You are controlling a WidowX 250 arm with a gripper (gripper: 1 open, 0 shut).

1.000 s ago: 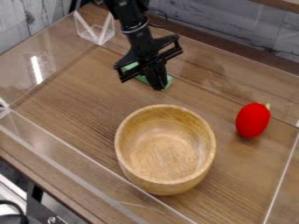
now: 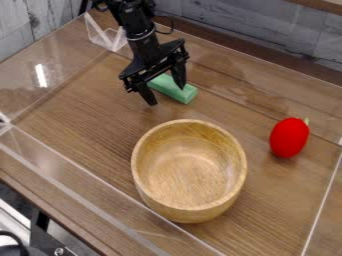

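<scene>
My black gripper (image 2: pixel 158 76) hangs from the top centre, open, its fingers around the near part of a light green rectangular block (image 2: pixel 179 93) lying on the wooden table. The block reaches out to the right from under the gripper. Whether the fingertips touch it I cannot tell.
A large tan bowl (image 2: pixel 189 204) sits at the lower centre. A red oval object (image 2: pixel 289 137) lies at the right. The left side of the wooden table (image 2: pixel 60 130) is clear, and a pale edge runs along the top left.
My gripper has shifted left and turned, uncovering more of the green block, which now shows to the right of the fingers.
</scene>
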